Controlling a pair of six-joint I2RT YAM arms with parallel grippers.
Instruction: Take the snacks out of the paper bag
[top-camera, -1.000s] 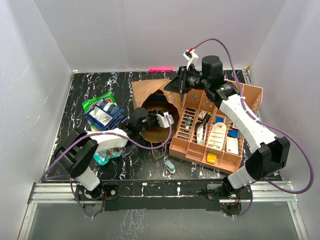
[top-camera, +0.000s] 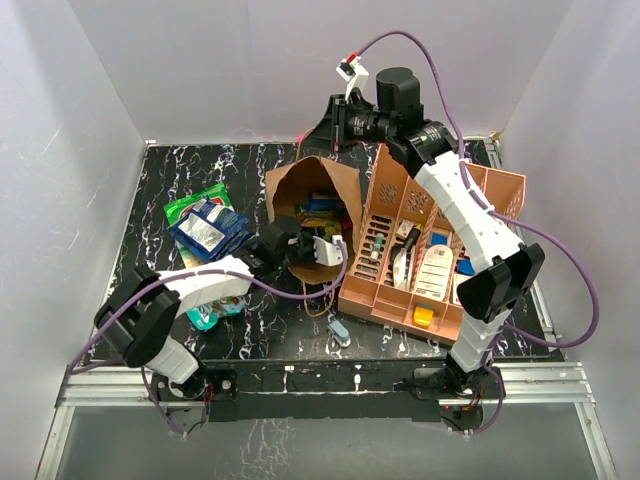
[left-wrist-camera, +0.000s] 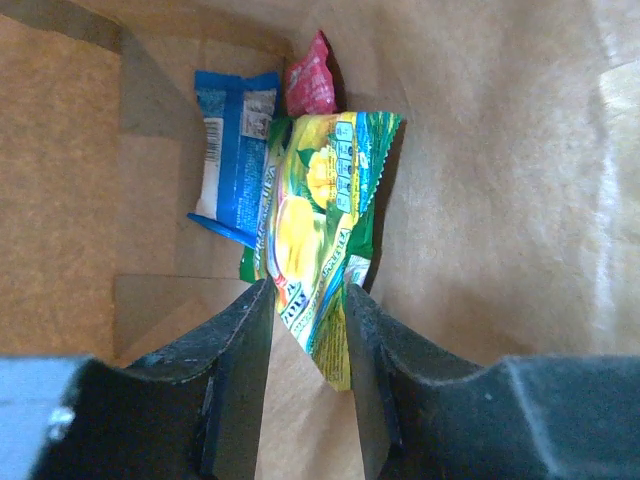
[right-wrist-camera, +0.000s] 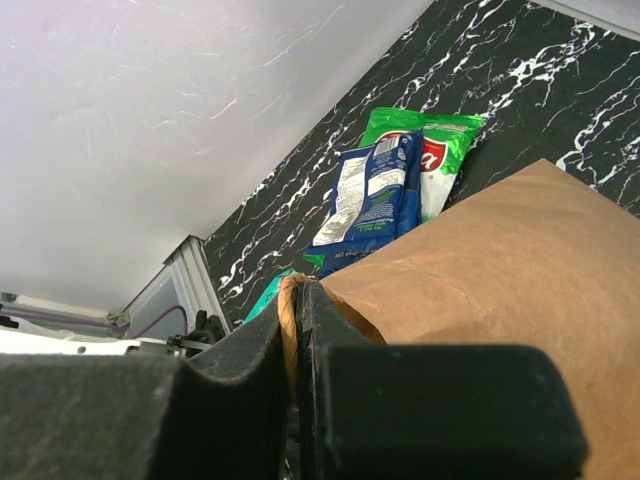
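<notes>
The brown paper bag lies with its mouth toward the front; snacks show inside it. My left gripper reaches into the bag, its fingers apart on either side of the lower end of a green-and-yellow snack packet. Whether they touch the packet, I cannot tell. A blue packet and a dark pink packet lie deeper in the bag. Above the bag, my right gripper is shut on the bag's tan handle, raising it.
On the left of the table rest blue packets, a green packet and a teal packet. An orange organizer box stands close on the bag's right. A small grey-blue item lies in front.
My right gripper has moved left and up at the bag's upper edge, and the mouth gapes wider, showing more snacks. The left gripper has shifted only slightly near the mouth.
</notes>
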